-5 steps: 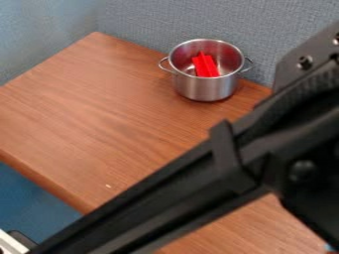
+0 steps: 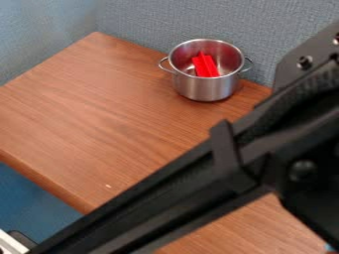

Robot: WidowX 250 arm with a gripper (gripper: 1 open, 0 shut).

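A stainless steel pot [image 2: 205,86] with two side handles stands near the back of the wooden table. Inside it lies a red object [image 2: 204,64], apparently made of elongated pieces. My black arm crosses the view diagonally from the upper right to the lower left, in the foreground; I cannot make out its gripper's fingers in this view.
The wooden table [image 2: 99,109] is bare to the left of the pot, with a small pale speck on it. A grey padded wall [image 2: 159,20] runs behind it. Blue floor shows past the table's left edge.
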